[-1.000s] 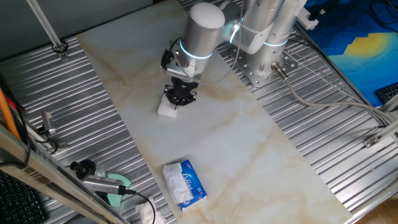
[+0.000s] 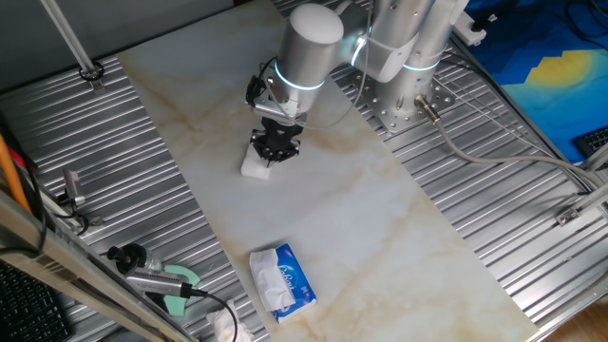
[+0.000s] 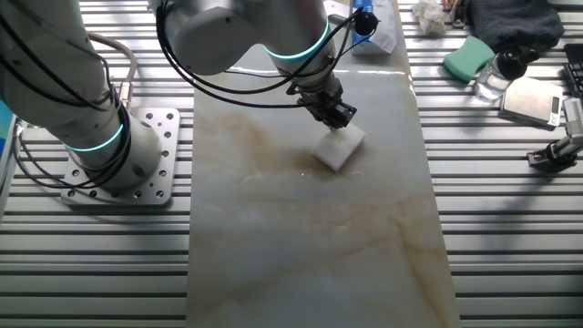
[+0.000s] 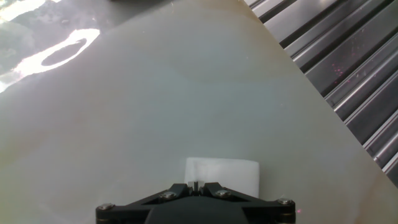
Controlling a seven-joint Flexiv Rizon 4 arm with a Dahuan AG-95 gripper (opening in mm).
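Note:
A white, soft-looking block [image 3: 339, 148] lies on the marbled board, its near corner turned toward the exterior view 2 camera. My black gripper has its fingertips drawn together over the block's surface in the wrist view. From exterior view 1, the gripper [image 2: 275, 158] stands right at the white block [image 2: 255, 165] and covers part of it. The fingers are shut; whether a fold of the block is caught between the tips cannot be made out. The gripper's body hides the block's near part in the wrist view.
A blue and white tissue pack [image 2: 282, 283] rests near the board's edge. Beyond the board, on the slatted metal table, are a green item [image 3: 468, 58], a clear bottle [image 3: 493, 80] and a small scale [image 3: 532, 102]. Much of the marbled board [image 3: 310, 264] is bare.

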